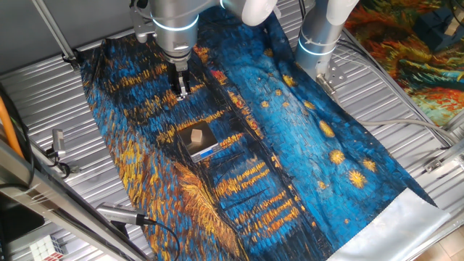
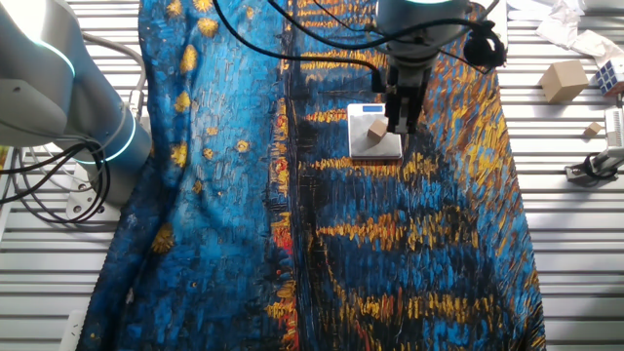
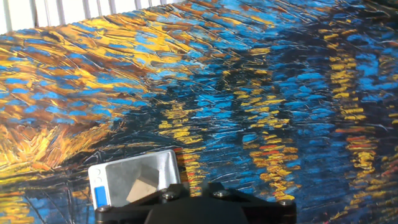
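Observation:
A small tan wooden block (image 1: 196,135) rests on a flat silver scale (image 1: 206,154) with a small blue display; both also show in exterior view 2, the block (image 2: 377,129) on the scale's plate (image 2: 363,146). My gripper (image 1: 183,95) hangs over the cloth, apart from the block and toward the arm's side of the scale. In the wrist view the block (image 3: 143,182) and scale (image 3: 114,171) lie at lower left, partly covered by the dark gripper parts. No object shows between the fingers, and their spacing is unclear.
A painted blue and orange cloth (image 1: 290,138) covers most of the slatted table. At the far right of exterior view 2 stand a larger wooden cube (image 2: 564,82), a tiny block (image 2: 593,129) and a puzzle cube (image 2: 609,76). Cables cross above. Much of the cloth is clear.

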